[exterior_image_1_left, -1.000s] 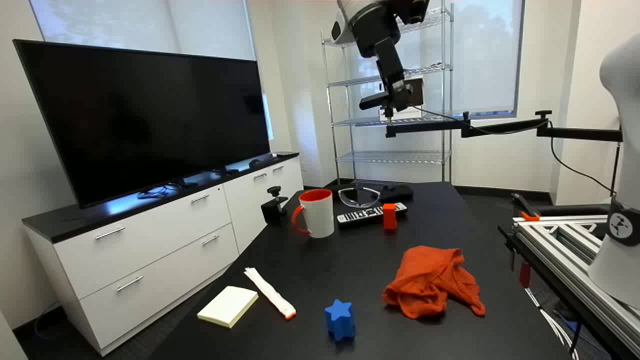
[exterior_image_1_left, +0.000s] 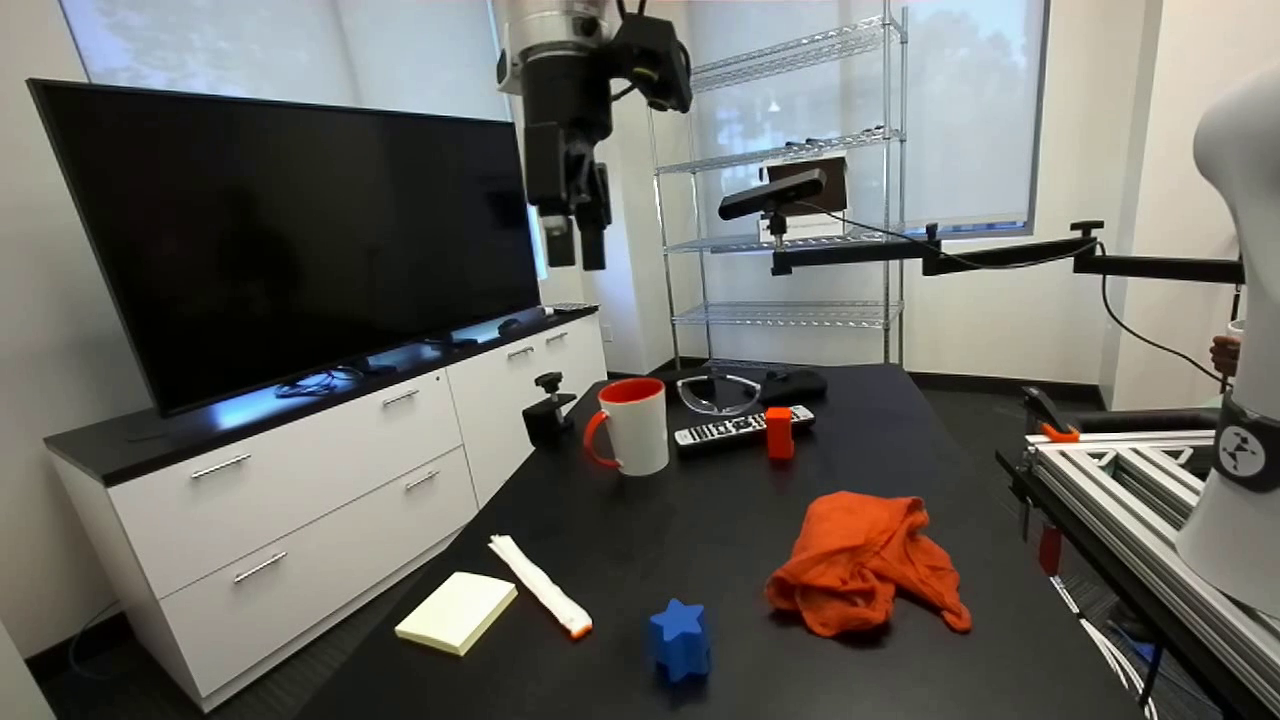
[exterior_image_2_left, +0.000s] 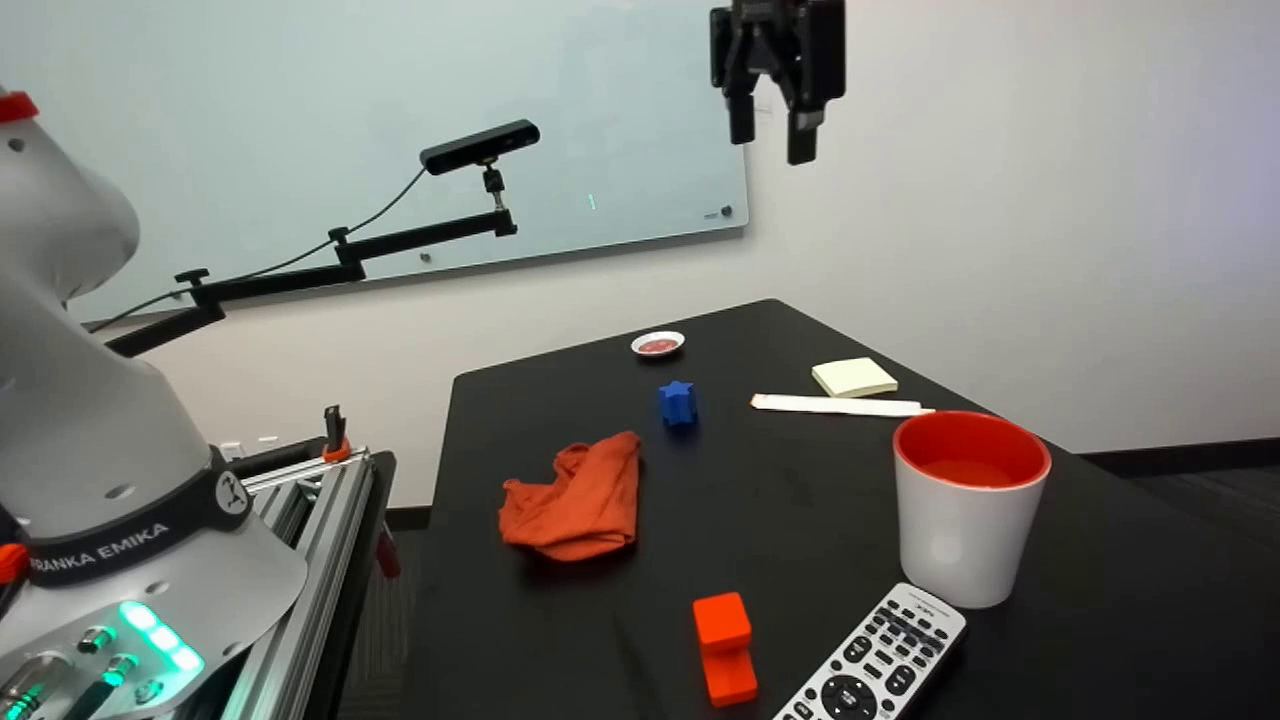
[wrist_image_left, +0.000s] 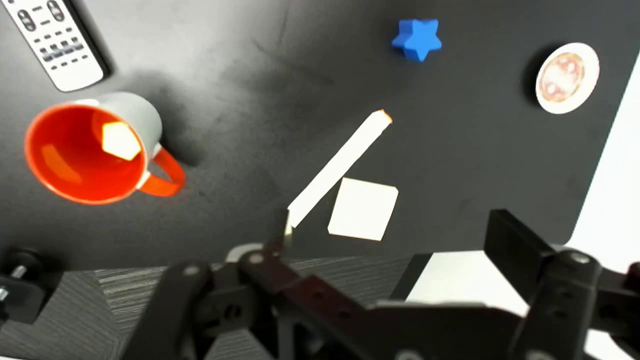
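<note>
My gripper (exterior_image_2_left: 770, 146) hangs open high above the table, well clear of everything, with nothing between its fingers. In the wrist view its fingers stand wide apart at the bottom. The white mug (wrist_image_left: 126, 111) with a red inside and handle stands upright beside the remote (exterior_image_2_left: 882, 660). A long white stick-like packet (wrist_image_left: 339, 162) with an orange end lies near the pale yellow note pad (wrist_image_left: 363, 210). The blue star block (exterior_image_1_left: 680, 640) sits apart from them. A crumpled orange cloth (exterior_image_1_left: 860, 564) and a small red-orange block (exterior_image_2_left: 725, 648) are also on the table.
A small white dish (exterior_image_2_left: 657, 344) sits near a table edge. Safety glasses (exterior_image_1_left: 719, 395) lie behind the remote. A black clamp (exterior_image_1_left: 549, 410) grips the table edge near the mug. Bare table (exterior_image_2_left: 792, 516) separates the cloth from the mug.
In exterior view 1 my gripper has moved left, from in front of the wire shelf to above the mug's side of the table, and turned to point straight down. The tabletop objects look unmoved.
</note>
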